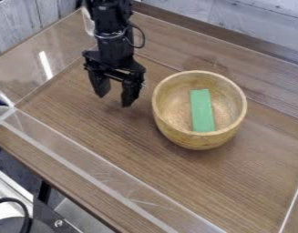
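The black robot arm point(115, 41) reaches down from the top of the view to the wooden table. Its open gripper point(115, 84) hangs over bare wood at centre left, with nothing visible between its fingers. To its right stands a round tan bowl point(176, 127), apart from the gripper, with a green rectangular block point(201, 109) lying inside it.
The wooden table point(102, 173) is clear in the foreground and to the right of the bowl. A pale object stands behind the arm at the top. Black cables lie at the lower left corner.
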